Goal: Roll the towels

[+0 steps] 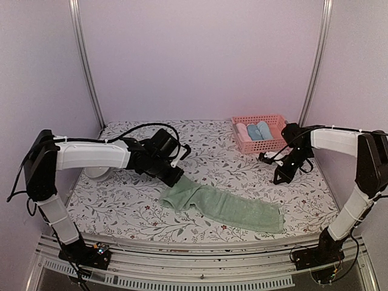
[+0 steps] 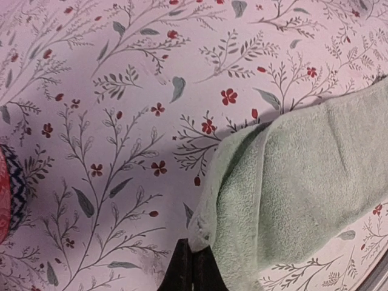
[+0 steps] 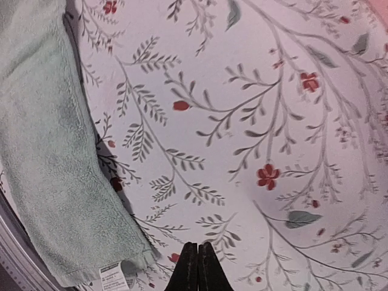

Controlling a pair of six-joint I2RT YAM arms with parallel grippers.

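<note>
A pale green towel [image 1: 236,209] lies stretched across the front of the table, its right part flat and its left end bunched and folded. At that left end, my left gripper [image 1: 176,180] is shut. The left wrist view shows a raised fold of the green towel [image 2: 209,209] drawn up to the tips of the left gripper, pinched there. Above the bare cloth, behind the towel's right end, hangs my right gripper [image 1: 277,180]. It is shut with nothing visible between its fingers. A small white tag [image 3: 113,277] sits on the towel's short edge in the right wrist view.
A pink basket [image 1: 262,145] with one pink roll [image 1: 242,132] and two blue rolls [image 1: 264,130] stands at the back right. A white bowl [image 1: 97,174] is partly hidden behind the left arm. The middle of the floral tablecloth [image 1: 212,163] is free.
</note>
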